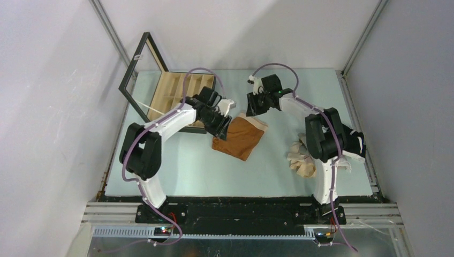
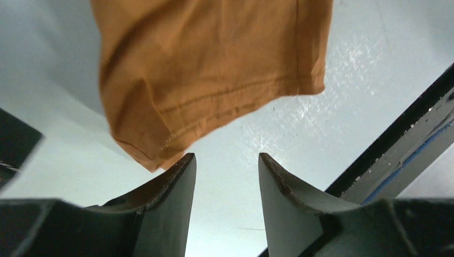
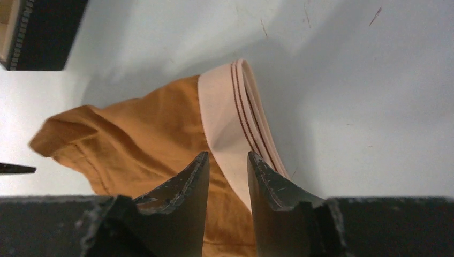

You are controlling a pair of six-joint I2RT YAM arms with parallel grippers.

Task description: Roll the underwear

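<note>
Rust-brown underwear (image 1: pixel 238 140) with a pale, striped waistband (image 3: pixel 225 107) lies spread on the table, its waistband toward the back right. In the left wrist view its near corner (image 2: pixel 150 139) is bunched and folded. My left gripper (image 1: pixel 222 131) hovers over the left part of the cloth, fingers (image 2: pixel 171 198) apart with nothing visible between them. My right gripper (image 1: pixel 250 110) is at the back, beside the waistband; in the right wrist view its fingers (image 3: pixel 267 193) stand apart above the waistband edge.
An open wooden compartment box (image 1: pixel 176 91) with a glass lid stands at the back left. Loose beige clothing (image 1: pixel 302 166) and dark clothing (image 1: pixel 353 143) lie at the right. The front middle of the table is clear.
</note>
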